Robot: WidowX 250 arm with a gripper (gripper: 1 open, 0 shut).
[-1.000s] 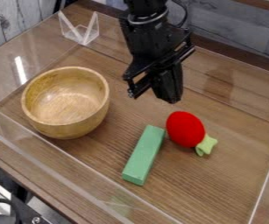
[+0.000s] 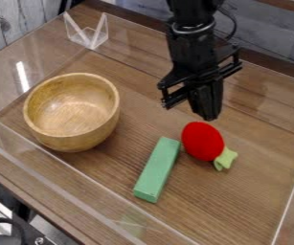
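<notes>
My black gripper [image 2: 184, 88] is in the upper middle, above and a little behind a red oval object [image 2: 203, 141]. The gripper is large and its closed black fingers are plain to see; nothing shows held in it. A pale green piece [image 2: 226, 158] lies against the red object's lower right. A long green block [image 2: 157, 169] lies to their lower left. A wooden bowl [image 2: 71, 110] stands at the left.
A small clear wire-like object [image 2: 89, 29] sits at the upper left of the wooden table. A dark cable runs at the lower left edge. The right side of the table is clear.
The arm and gripper have moved to the right and slightly down. The bowl, red object and green block have stayed in place.
</notes>
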